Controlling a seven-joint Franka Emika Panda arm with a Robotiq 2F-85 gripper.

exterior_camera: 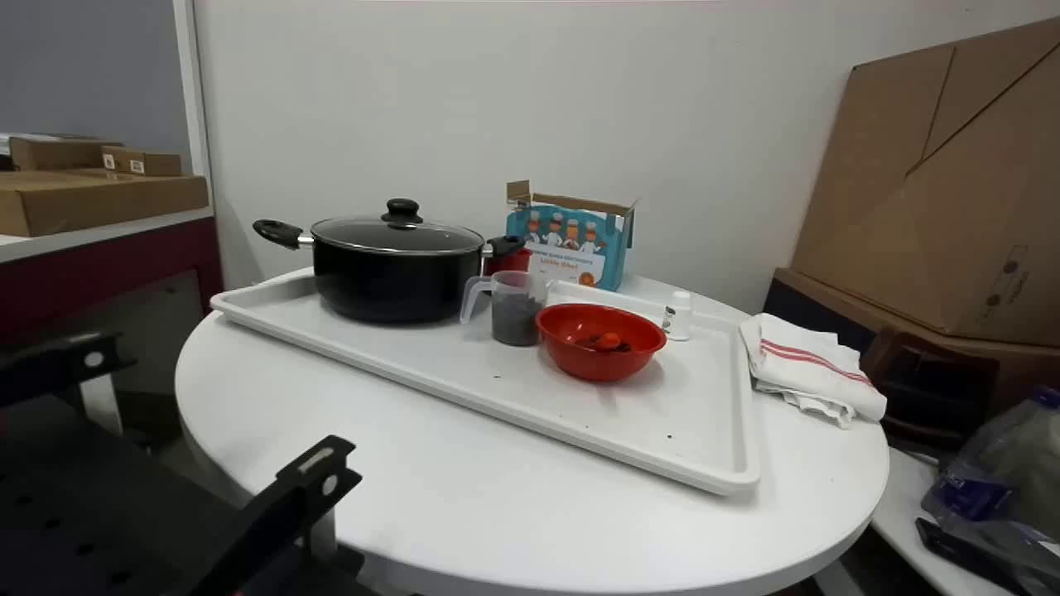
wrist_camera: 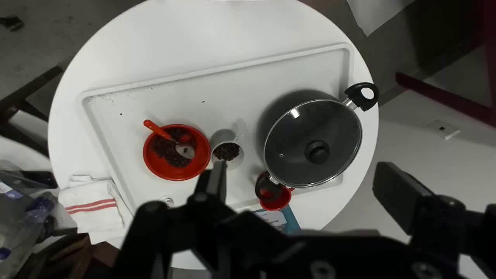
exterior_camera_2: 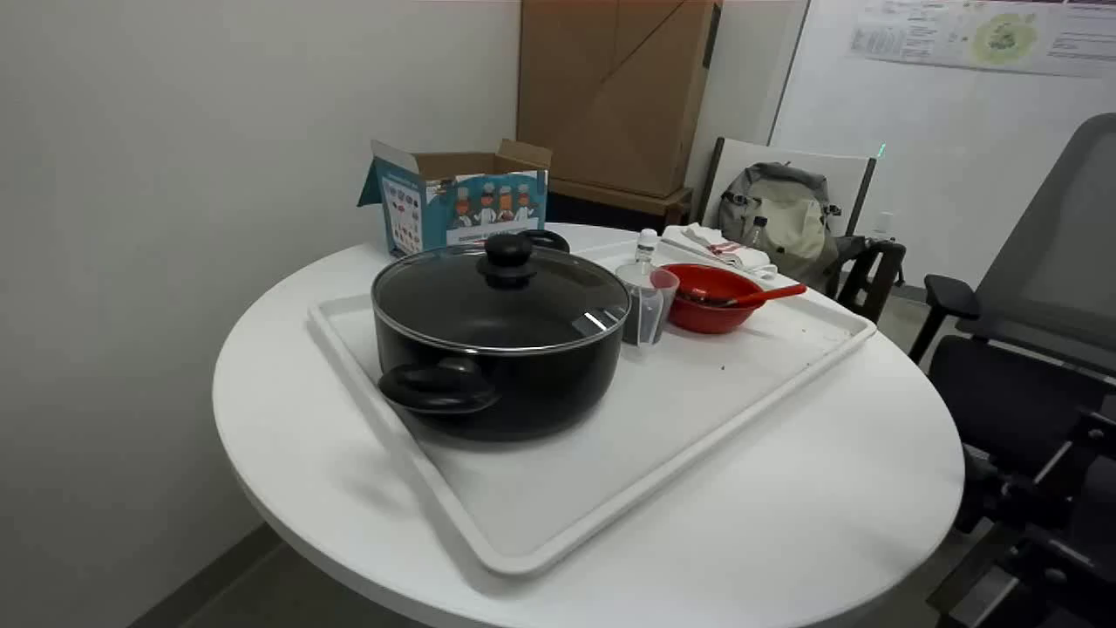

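Note:
My gripper hangs high above the table in the wrist view, its two dark fingers spread wide with nothing between them. Beneath it, a black pot point(exterior_camera: 397, 283) with a glass lid point(wrist_camera: 297, 148) stands at one end of a white tray point(exterior_camera: 477, 397). A red bowl point(wrist_camera: 158, 168) holds dark bean-like pieces and a red-handled spoon point(wrist_camera: 156, 128). Between bowl and pot is a clear measuring cup point(exterior_camera: 516, 313), partly filled with similar dark pieces. A red cup point(wrist_camera: 277, 200) sits behind the pot, partly hidden by its handle.
A small white bottle point(exterior_camera: 678, 316) stands near the bowl. Behind the tray is an open blue box point(exterior_camera: 566, 247); a folded striped towel point(exterior_camera: 810, 367) lies beside it on the round table point(exterior_camera: 447, 497). The tray's front half is mostly clear, apart from small dark specks.

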